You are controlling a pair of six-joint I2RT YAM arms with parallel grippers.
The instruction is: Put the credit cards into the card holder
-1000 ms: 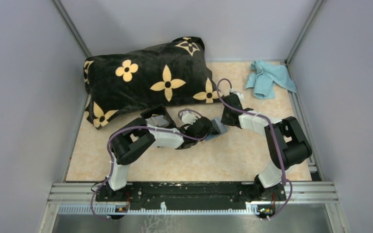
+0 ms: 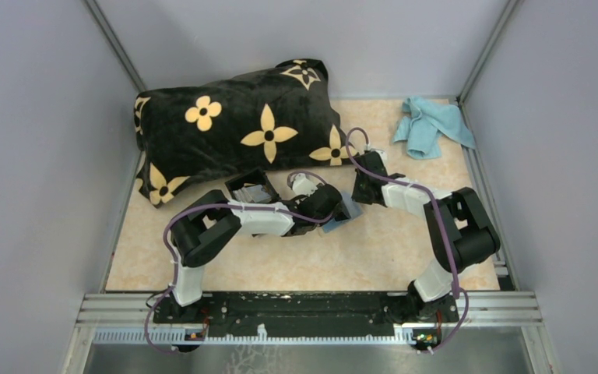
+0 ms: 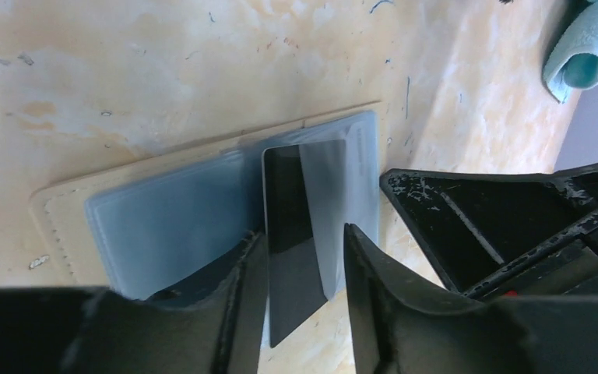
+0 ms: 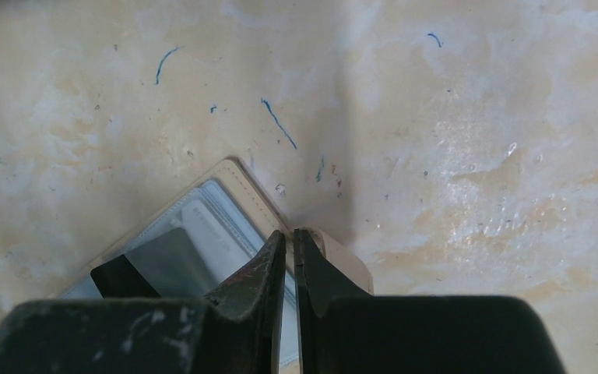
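An open card holder with clear bluish sleeves and a cream backing (image 3: pixel 156 210) lies flat at mid-table, mostly under the left gripper. One dark card (image 3: pixel 290 226) with a grey part sits at its sleeve, partly under clear plastic; its near end sticks out. My left gripper is over it, fingers apart at either side of the card; whether they touch it is unclear. At the holder's right corner (image 4: pixel 226 187), my right gripper is nearly closed, with the edge seemingly between its fingers. A cream flap (image 4: pixel 350 261) curls beside one finger.
A black box (image 2: pixel 252 187) with cards inside stands behind the left arm. The patterned black pillow (image 2: pixel 237 117) fills the back left; a blue cloth (image 2: pixel 428 128) lies back right. Bare table shows in front of the holder.
My left gripper has moved slightly right. The right gripper and the holder have shifted a little left and toward the front, and the holder's near edge shows more beneath the left gripper.
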